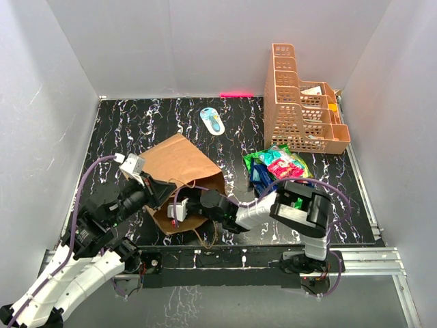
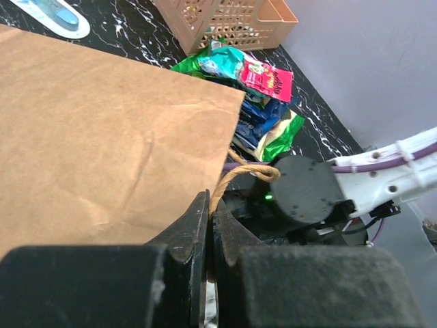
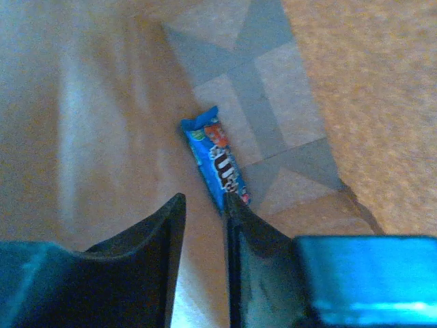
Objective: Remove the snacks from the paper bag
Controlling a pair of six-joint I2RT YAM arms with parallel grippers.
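Note:
The brown paper bag point(image 1: 171, 156) lies on its side at the left. My left gripper point(image 1: 158, 191) is above it, shut on the twine handle point(image 2: 235, 176), which rises from between its fingertips in the left wrist view. My right gripper is inside the bag, fingers part open with nothing seen between them. A small blue candy packet point(image 3: 215, 158) lies on the bag's inside just beyond those fingertips.
A pile of snack packets point(image 1: 283, 164) lies right of the bag, beside the right arm. An orange basket organiser point(image 1: 293, 109) stands at the back right. A blue-and-white packaged item point(image 1: 212, 121) lies at the back centre.

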